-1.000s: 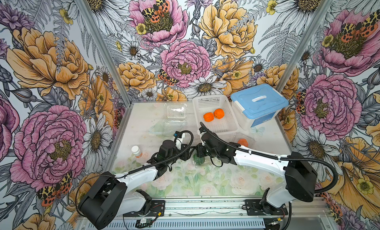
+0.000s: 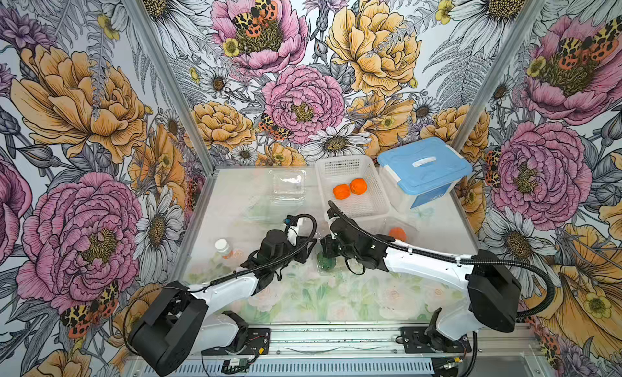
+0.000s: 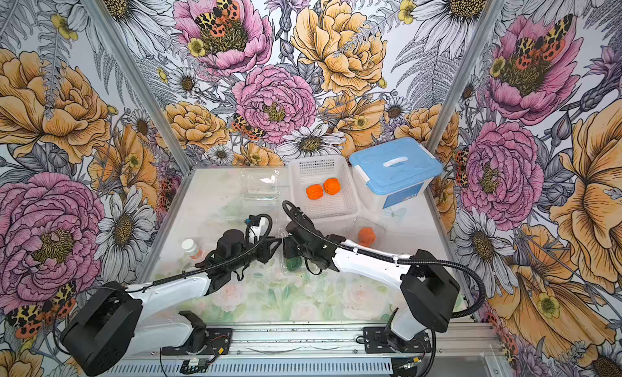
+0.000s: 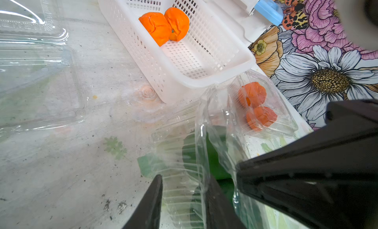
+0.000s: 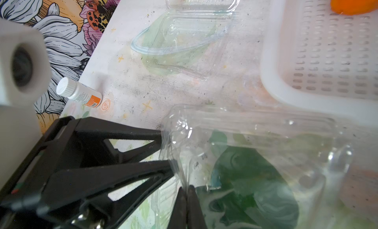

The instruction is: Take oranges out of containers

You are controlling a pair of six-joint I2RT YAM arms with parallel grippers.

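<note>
Two orange bell peppers (image 4: 155,27) lie in the white basket (image 2: 324,185). A clear container (image 4: 289,124) right of it holds two more (image 4: 252,94). Between my grippers is another clear plastic container (image 5: 252,120) with dark green contents (image 5: 252,181). My left gripper is part open, its fingers (image 4: 151,201) on either side of the container's clear edge. My right gripper is shut, its fingertips at the container's clear corner; whether thin plastic is pinched there I cannot tell. From above, both arms hide much of this container.
An empty-looking clear clamshell (image 2: 287,182) lies at the back left. A white bottle (image 2: 223,247) stands on the left side. A lidded box with a blue top (image 2: 424,163) stands right of the basket. The front strip of table is free.
</note>
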